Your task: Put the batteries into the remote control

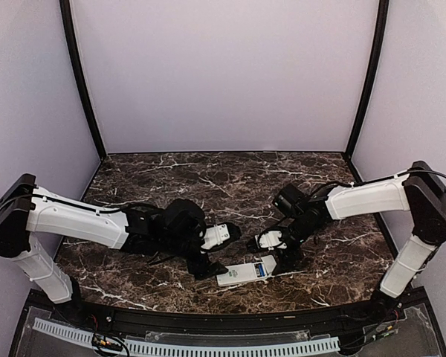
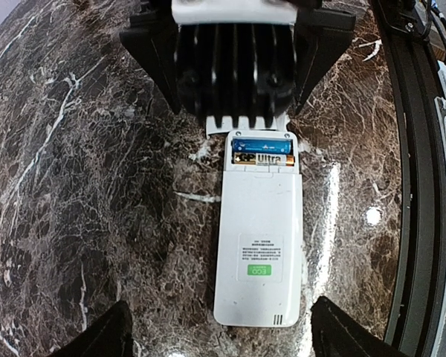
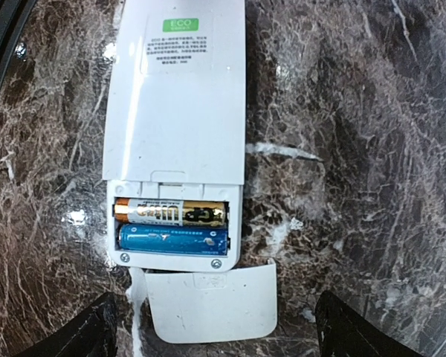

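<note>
The white remote control [image 1: 238, 274] lies back up near the table's front. Two batteries fill its open compartment side by side: a blue battery [image 3: 175, 240] and a gold-and-black battery [image 3: 171, 212]. The white battery cover [image 3: 214, 306] lies flat on the table just off the compartment end. My left gripper is open at the remote's other end, nothing between its fingers. Over the cover, my right gripper has its fingers spread wide and apart from the cover's sides. In the left wrist view the right gripper hides most of the cover.
The dark marbled table [image 1: 230, 178] is bare behind the arms. A black front edge [image 1: 208, 320] with a white slotted strip [image 1: 230, 348] runs close in front of the remote. Little room separates the two grippers.
</note>
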